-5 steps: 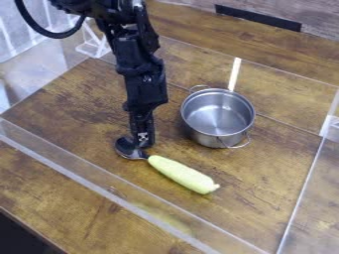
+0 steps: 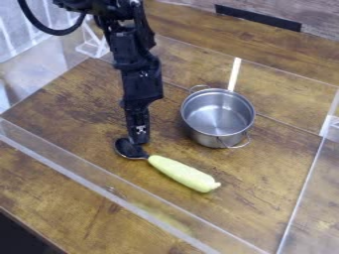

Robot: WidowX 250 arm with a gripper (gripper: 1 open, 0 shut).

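My black gripper (image 2: 137, 133) hangs from the arm at the left of centre, fingers pointing down just above a small dark round object (image 2: 130, 149) on the wooden table, which looks like the head of a utensil. It appears shut, with nothing visible between its fingers. A pale yellow elongated object (image 2: 183, 173) lies diagonally to the lower right of the dark one. A steel pot (image 2: 217, 118) with two wire handles stands right of the gripper.
The wooden table (image 2: 79, 203) is clear at the front left and around the right side. A white strip (image 2: 235, 73) lies behind the pot. Pale bands run along the table's left and right edges.
My gripper has shifted slightly, now sitting a little higher and uncovering more of the dark round object. The pot and yellow object look unmoved.
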